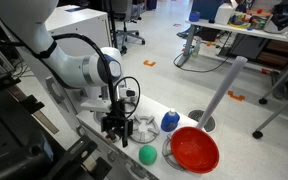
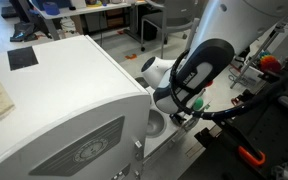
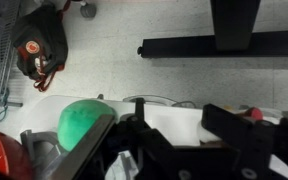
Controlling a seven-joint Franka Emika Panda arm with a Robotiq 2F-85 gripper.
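My gripper (image 1: 120, 132) is low over the near left part of the table. In the wrist view its dark fingers (image 3: 137, 122) are apart, so it stands open. A small object with red and white parts (image 3: 222, 122) shows beside the right finger, partly hidden by it; I cannot tell whether they touch. The green rounded object (image 1: 147, 155) lies near the table's front edge, to the right of the gripper. Behind it is a silver wheel-shaped piece (image 1: 144, 128), partly covered by the gripper.
The large red bowl (image 1: 195, 151) takes up the table's right end, with a blue object (image 1: 170, 120) just behind it. A grey post (image 1: 221, 93) rises beyond the bowl. In the wrist view, a dark bag (image 3: 42, 50) lies on the floor past the edge.
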